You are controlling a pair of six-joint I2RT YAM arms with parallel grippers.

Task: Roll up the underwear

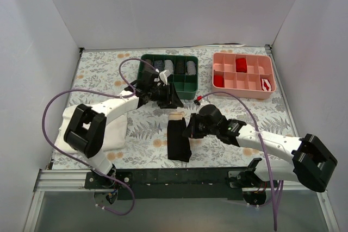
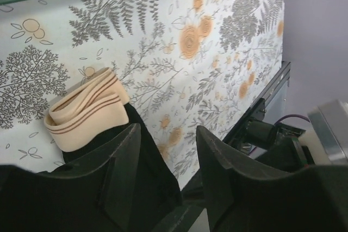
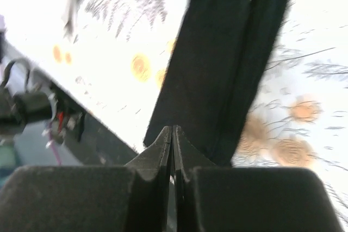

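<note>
The black underwear lies flat as a long folded strip [image 1: 178,144] in the middle of the table. Its beige waistband [image 2: 89,110] is at the far end, folded over in layers with thin brown stripes. Just beyond that band, my left gripper [image 1: 174,106] hangs with its fingers [image 2: 126,158] apart and nothing between them. My right gripper is shut over the cloth, its tips close together and no fabric visible between them. From above, it sits at the strip's right edge. Whether its tips touch the cloth I cannot tell.
Behind my left gripper stands a green divided box [image 1: 186,91] with rolled items in its back row. A pink divided box [image 1: 244,90] with red items is at the back right. White cloth [image 1: 115,134] is piled at the left. Patterned table surface is bare around the strip.
</note>
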